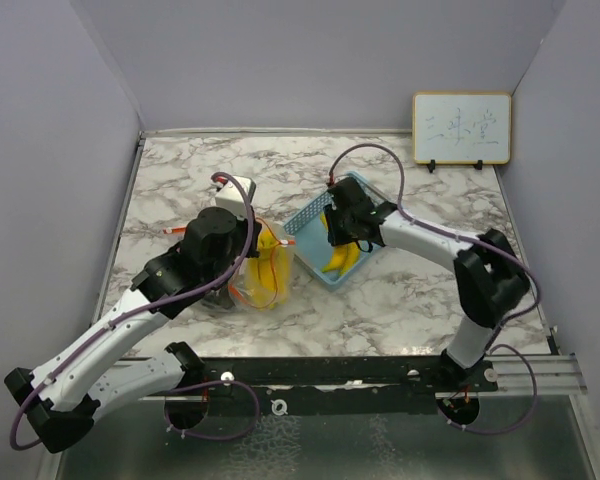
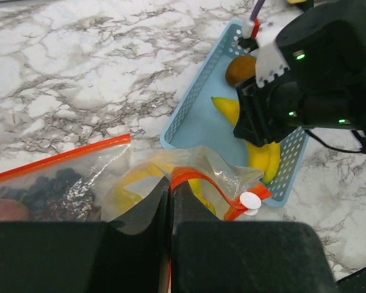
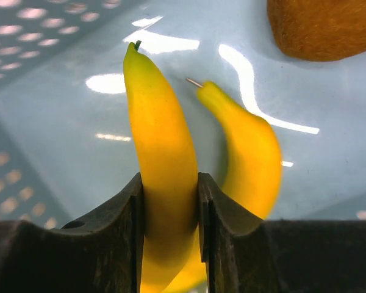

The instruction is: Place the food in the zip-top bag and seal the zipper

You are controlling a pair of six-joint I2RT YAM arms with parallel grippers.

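Observation:
In the left wrist view, my left gripper is shut on the orange-zipped rim of a clear zip top bag (image 2: 222,168). The bag's mouth gapes and yellow food (image 1: 269,262) shows inside. Its raised side stands just left of the blue tray (image 1: 310,268). My right gripper, low inside the tray, is shut on a banana (image 3: 161,134), its fingers on either side of the fruit. Against that one lies a second banana (image 3: 253,155). A brown round item (image 2: 240,70) sits near the tray's far end.
Left of the held bag lies another orange-zipped bag (image 2: 79,177) with dark grapes and a reddish fruit. A whiteboard (image 1: 462,128) stands at the back right. Marble table (image 1: 430,310) is bare in front and to the right of the tray.

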